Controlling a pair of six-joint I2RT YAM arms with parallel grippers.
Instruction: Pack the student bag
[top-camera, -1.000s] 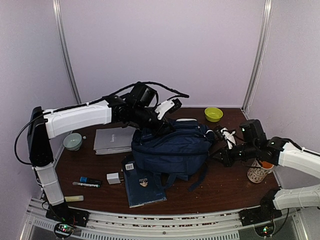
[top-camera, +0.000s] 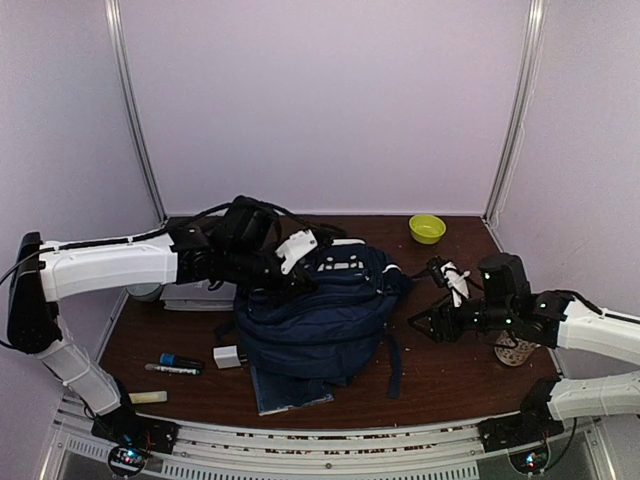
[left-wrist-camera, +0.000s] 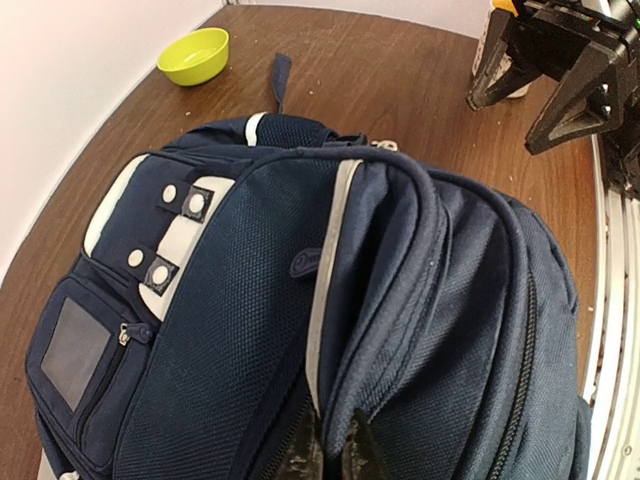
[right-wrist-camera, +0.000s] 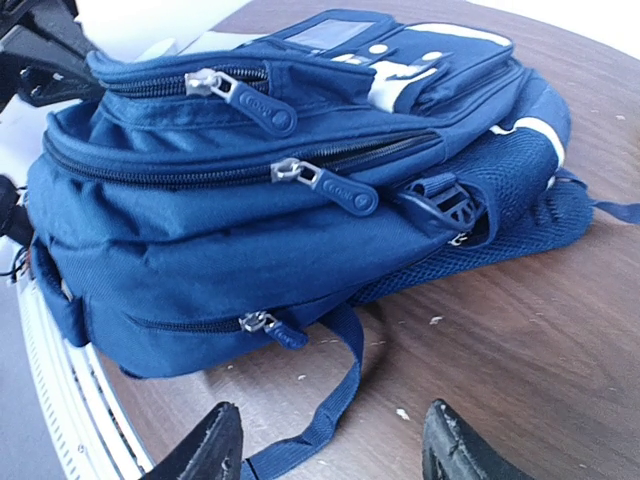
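Observation:
The navy backpack (top-camera: 320, 325) lies in the middle of the table. My left gripper is shut on a thin fold of the backpack (left-wrist-camera: 250, 230) by its top seam, where the fabric gathers between the fingertips. To the right of the bag, my right gripper (top-camera: 425, 322) hangs open and empty; the strap and zipper pulls of the backpack (right-wrist-camera: 250, 240) lie ahead of it. A dark blue folder (top-camera: 285, 392) pokes out from beneath the bag's front, mostly covered. Behind the left arm, the grey laptop or binder (top-camera: 195, 297) is largely hidden.
A blue marker (top-camera: 180, 360), a pen (top-camera: 172, 370), a white adapter (top-camera: 228, 357) and a pale yellow stick (top-camera: 148, 397) lie front left. The green bowl (top-camera: 427, 229) stands back right. A patterned cup (top-camera: 514, 350) is partly behind the right arm.
The left arm has drawn back to the left and the backpack has come with it, sliding over the folder and in front of the grey item. The right gripper has shifted slightly left.

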